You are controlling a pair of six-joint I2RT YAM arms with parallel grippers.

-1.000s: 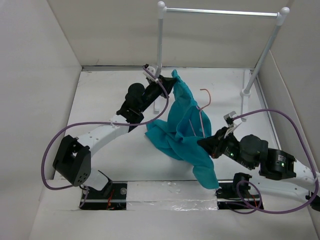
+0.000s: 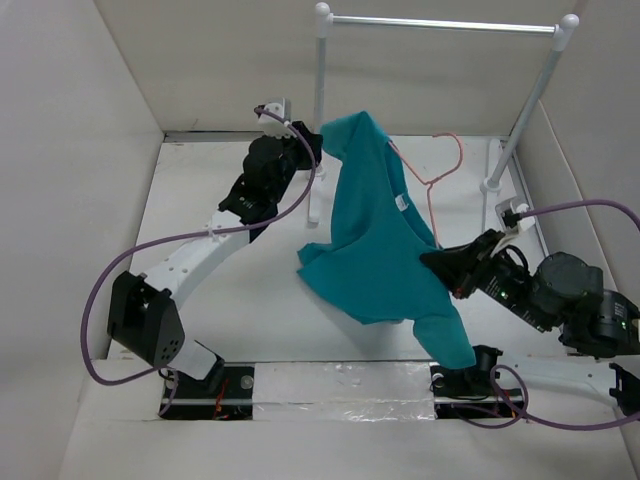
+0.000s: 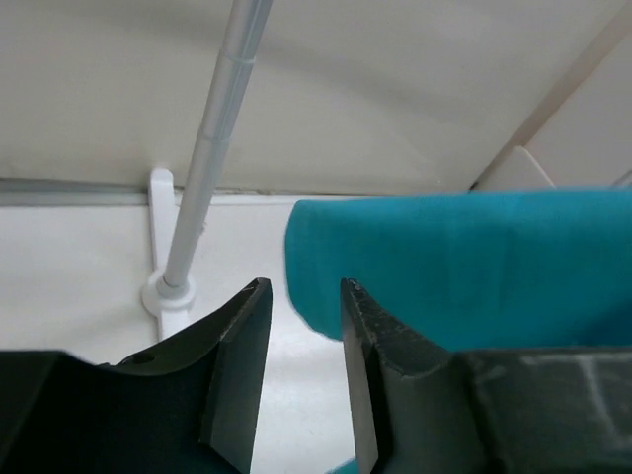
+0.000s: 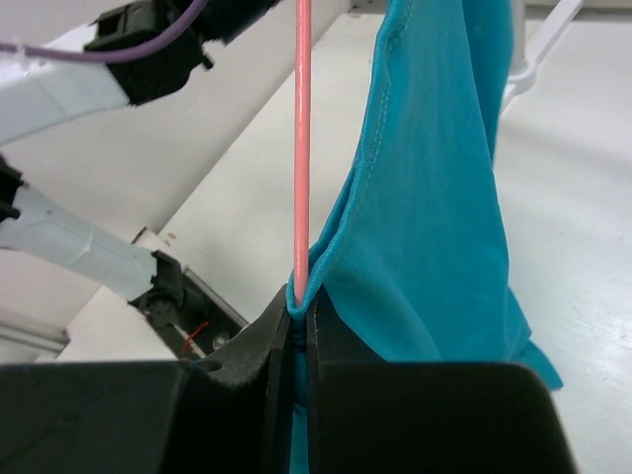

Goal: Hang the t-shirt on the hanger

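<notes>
The teal t shirt (image 2: 375,250) hangs at the centre, with the pink hanger (image 2: 435,182) beside its upper right part. My right gripper (image 2: 450,270) is shut on the shirt's edge and the hanger; in the right wrist view the hanger's pink rod (image 4: 302,148) runs down into the fabric between the fingers. My left gripper (image 2: 315,145) is near the shirt's top corner; in the left wrist view its fingers (image 3: 227,385) stand apart, and the shirt's blurred edge lies just beyond them, not held.
A white rack with a top bar (image 2: 440,22) and two uprights stands at the back, its left post (image 3: 212,138) close to my left gripper. White walls enclose the work area; the floor left of the shirt is clear.
My right arm has moved right and up with shirt and hanger. The shirt's top corner has left my left gripper, which is now open.
</notes>
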